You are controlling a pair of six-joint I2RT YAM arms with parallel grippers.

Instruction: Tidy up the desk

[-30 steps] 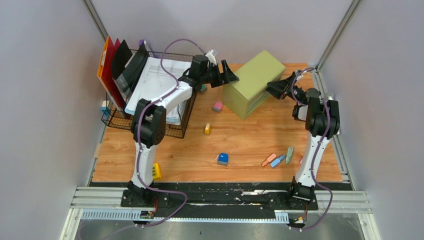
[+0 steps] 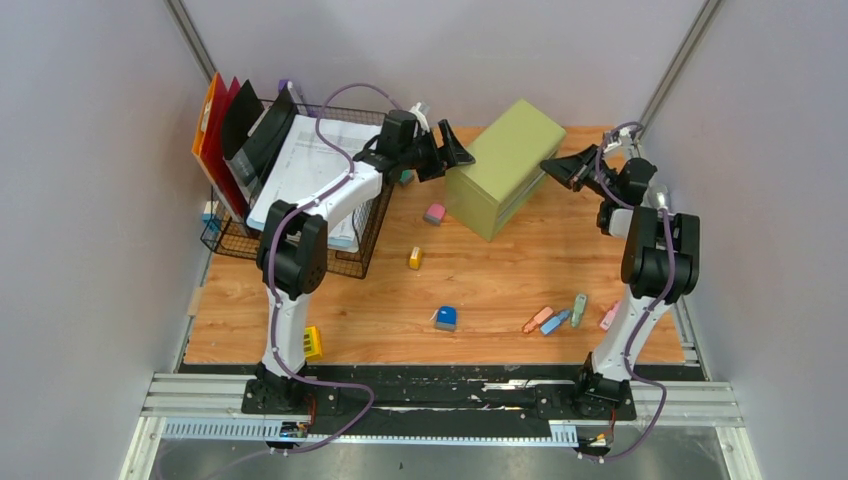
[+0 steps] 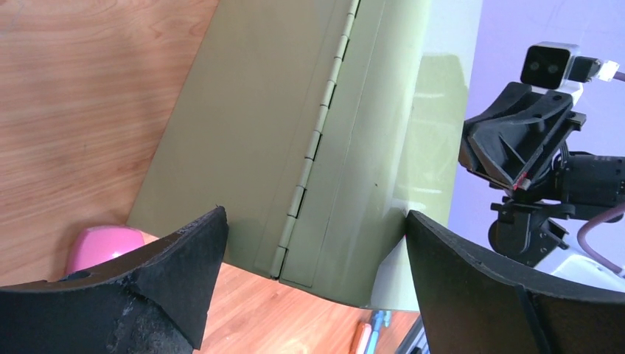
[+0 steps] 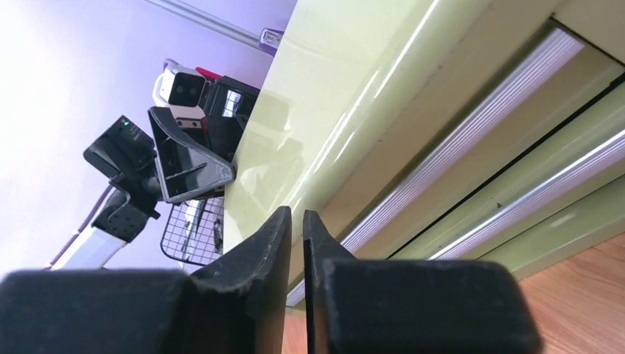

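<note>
A large olive-green box (image 2: 505, 160) with a hinge and metal strips stands at the back right of the desk. My open left gripper (image 2: 447, 146) is at its left end; in the left wrist view the fingertips touch or nearly touch the hinged face. My right gripper (image 2: 555, 168) is at the box's right side. In the right wrist view its fingertips sit close together before the metal strips, with a narrow gap; whether anything is between them is unclear.
A wire basket (image 2: 365, 255) with folders and papers fills the left. Small items lie around: a pink block (image 2: 434, 213), yellow block (image 2: 415, 257), blue block (image 2: 446, 318), several markers (image 2: 555, 322). The middle front is fairly clear.
The right arm has moved right and slightly up in the top view, its gripper drawing a little away from the box. The left arm and box look nearly unchanged.
</note>
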